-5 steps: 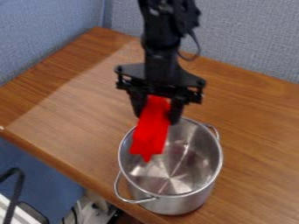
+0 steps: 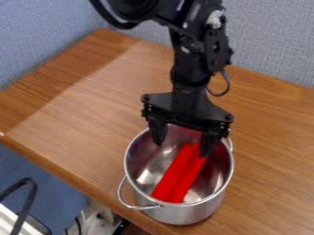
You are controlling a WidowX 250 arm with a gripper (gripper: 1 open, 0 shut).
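A steel pot (image 2: 142, 187) with wire handles stands near the front edge of the wooden table. A long red object (image 2: 178, 177) lies inside it, tilted along the pot's floor. My black gripper (image 2: 183, 136) is over the back of the pot, its fingers spread open at the rim, holding nothing.
The wooden table (image 2: 73, 101) is clear to the left and right of the pot. A blue-grey padded wall runs behind it. At the lower left, beyond the table's edge, are cables and a white item.
A second ago the gripper held the red object above the pot's back. It has since come down and to the right, and the red object now lies in the pot, out of the fingers.
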